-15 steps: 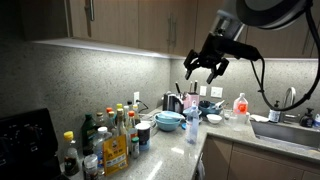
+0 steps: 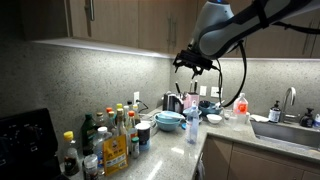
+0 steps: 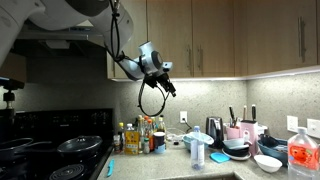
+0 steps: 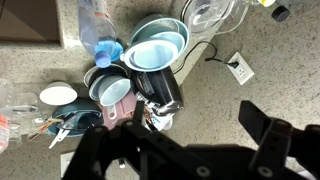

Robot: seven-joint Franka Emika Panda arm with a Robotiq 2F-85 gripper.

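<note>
My gripper (image 2: pixel 188 68) hangs high above the counter's back corner, below the upper cabinets. In the wrist view its dark fingers (image 4: pixel 270 138) stand wide apart, with nothing held between them. Exterior view 2 shows the gripper (image 3: pixel 170 84) in front of the wall, well clear of everything on the counter. Beneath it are light-blue bowls (image 2: pixel 167 117), stacked on the counter, and a clear bottle (image 3: pixel 197 152) with a blue part. A black kettle (image 4: pixel 158 92) stands near a pink container (image 4: pixel 118 108), beside the wall.
Several bottles and jars (image 2: pixel 112 130) crowd the left counter, beside an orange-yellow carton (image 2: pixel 115 153). A pan (image 3: pixel 82 145) rests on the stove. The sink (image 2: pixel 285 132) lies at right; bare counter (image 2: pixel 170 158) runs along the front.
In exterior view 1, the arm and gripper have shifted left and slightly up, farther toward the back corner. The counter objects have not moved.
</note>
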